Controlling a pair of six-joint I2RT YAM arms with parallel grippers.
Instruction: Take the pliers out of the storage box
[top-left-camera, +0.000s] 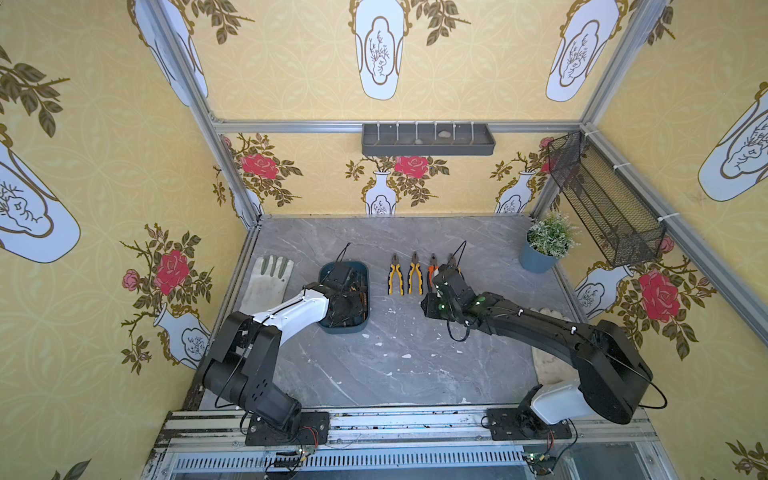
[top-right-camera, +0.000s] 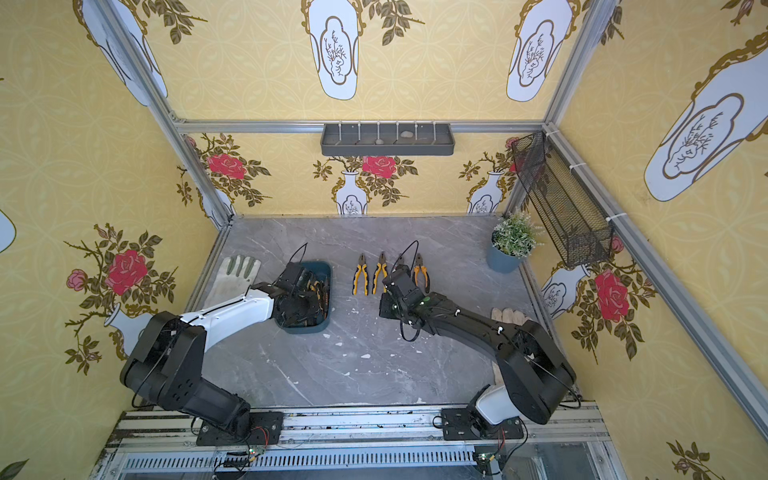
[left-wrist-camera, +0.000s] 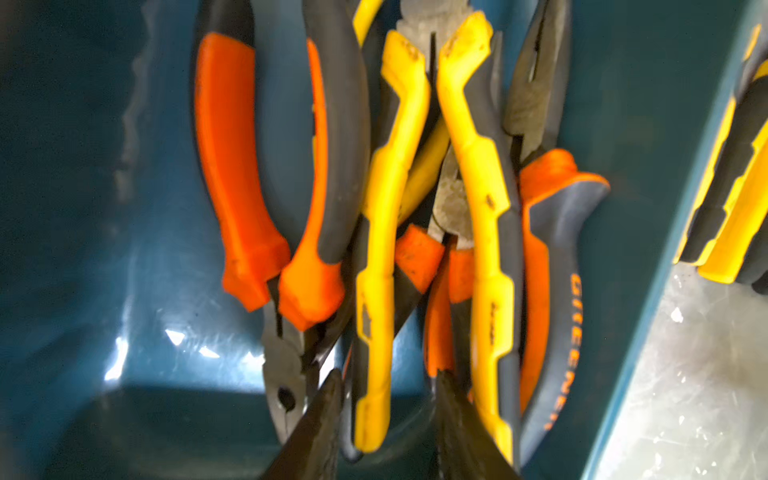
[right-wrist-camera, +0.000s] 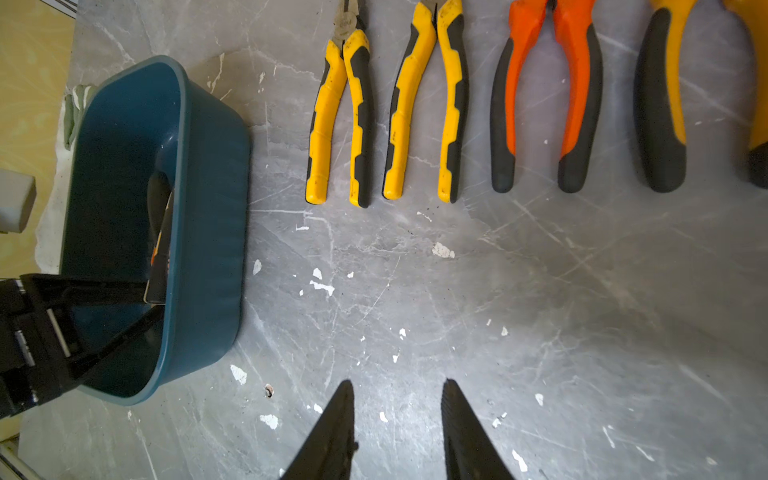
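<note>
Several pliers lie heaped in the teal storage box (top-left-camera: 346, 326): yellow-black pliers (left-wrist-camera: 492, 304) on top, orange-black pliers (left-wrist-camera: 232, 152) beside them. My left gripper is down inside the box, open, its fingers at the yellow pliers' handles. Four more pliers lie in a row on the table right of the box, including yellow pairs (right-wrist-camera: 324, 136) and an orange pair (right-wrist-camera: 504, 128). My right gripper is open above the bare table, nearer the front than the row, nothing between its fingers.
A potted plant (top-left-camera: 537, 259) stands at the back right. Gloves (top-left-camera: 264, 288) lie at the left and right edges. A mesh basket (top-left-camera: 608, 208) and a grey shelf (top-left-camera: 428, 148) hang on the walls. The front middle of the table (top-left-camera: 400, 360) is clear.
</note>
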